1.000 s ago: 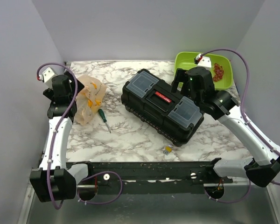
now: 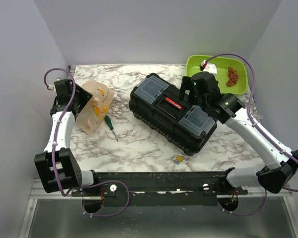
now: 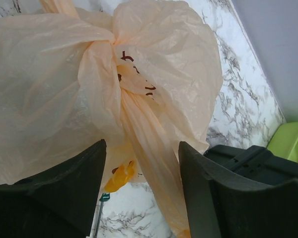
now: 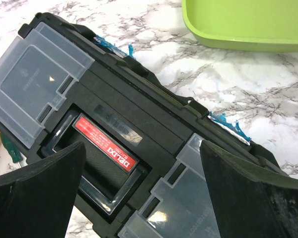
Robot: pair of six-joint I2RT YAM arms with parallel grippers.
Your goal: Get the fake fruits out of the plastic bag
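Observation:
A pale peach plastic bag (image 2: pixel 92 119) lies at the left of the table, with orange-yellow shapes (image 2: pixel 96 110) showing on or through it. In the left wrist view the bag (image 3: pixel 35 94) is gathered at a knot, and a twisted strip of it (image 3: pixel 150 148) runs down between the fingers. My left gripper is partly open around that strip, its left finger clear of it and its right finger close beside it. What fruit is inside cannot be made out. Above the toolbox, my right gripper stands open and empty.
A black toolbox (image 2: pixel 165 110) fills the table's centre. The green tray (image 2: pixel 192 64) at the back right holds a bunch of red grapes (image 2: pixel 232 76). A screwdriver (image 2: pixel 110 126) lies beside the bag, and a small yellow-and-silver item (image 2: pixel 179 158) near the front.
The left arm has shifted and its gripper has turned and come lower over the bag. The right gripper has drifted slightly left. Bag and toolbox look much the same.

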